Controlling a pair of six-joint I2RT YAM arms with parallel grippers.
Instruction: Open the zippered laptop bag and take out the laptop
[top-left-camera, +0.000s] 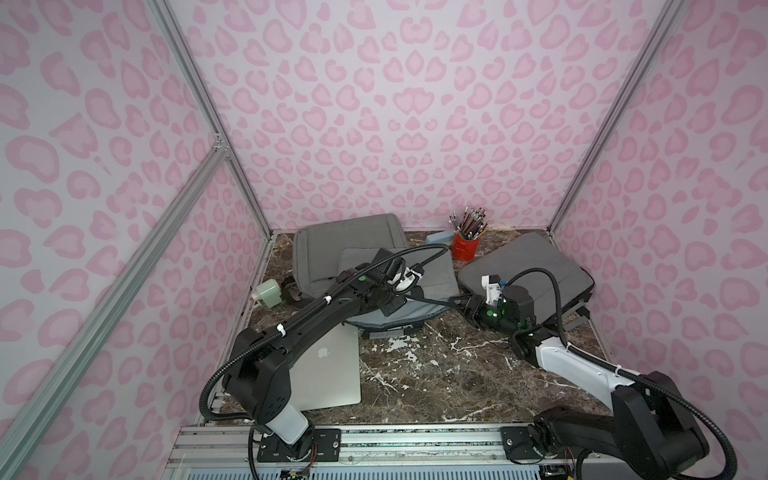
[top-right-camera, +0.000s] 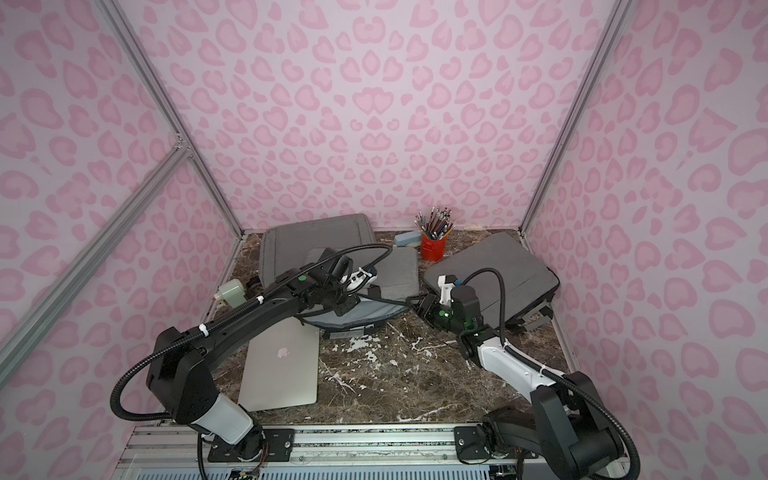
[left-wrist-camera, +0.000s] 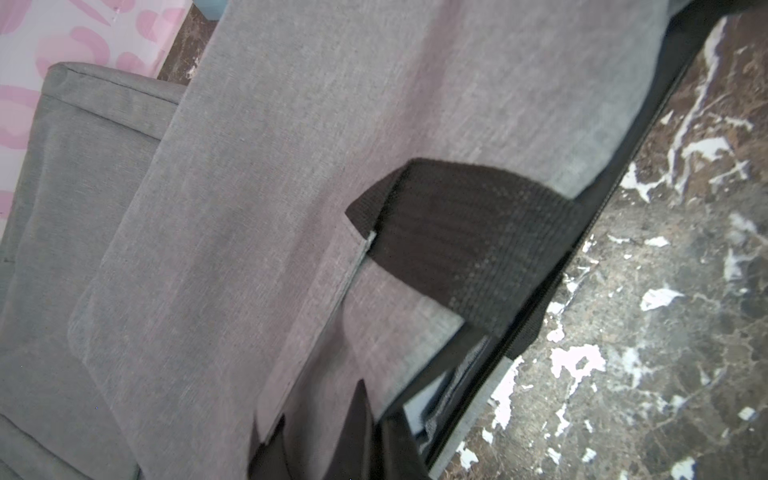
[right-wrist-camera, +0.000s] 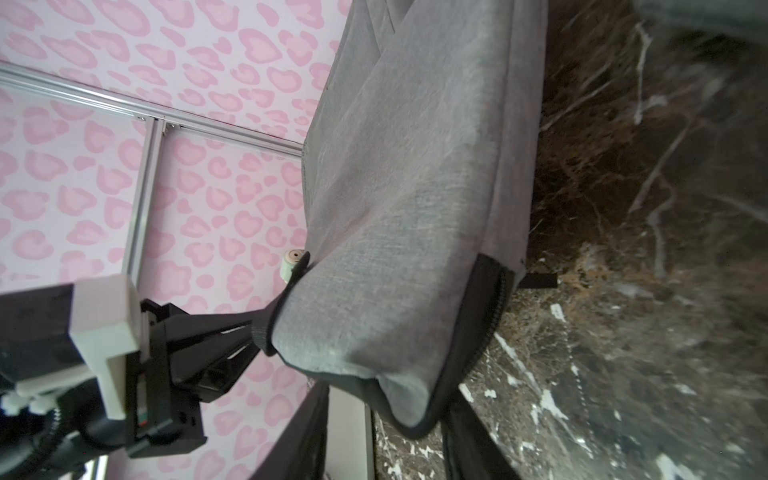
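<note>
The grey laptop bag (top-left-camera: 436, 272) lies in the middle, its black-zippered front edge lifted and a blue-grey area (top-left-camera: 400, 314) showing below. My left gripper is shut on that edge beside a black strap (left-wrist-camera: 472, 240). In the right wrist view, the left gripper's fingers (right-wrist-camera: 232, 324) pinch the raised edge. My right gripper stands open at the bag's right front corner, with that corner above and between its fingers. What lies inside the bag is mostly hidden. A silver laptop (top-left-camera: 332, 376) rests shut on the table at front left, partly under the left arm.
Another grey bag (top-left-camera: 348, 236) lies at back left, and one more bag (top-left-camera: 528, 272) at right. A red cup (top-left-camera: 465, 247) of pencils and a light blue box (top-left-camera: 439, 237) stand behind. A pale green object (top-left-camera: 268, 293) is at left. The front middle table (top-left-camera: 448, 384) is clear.
</note>
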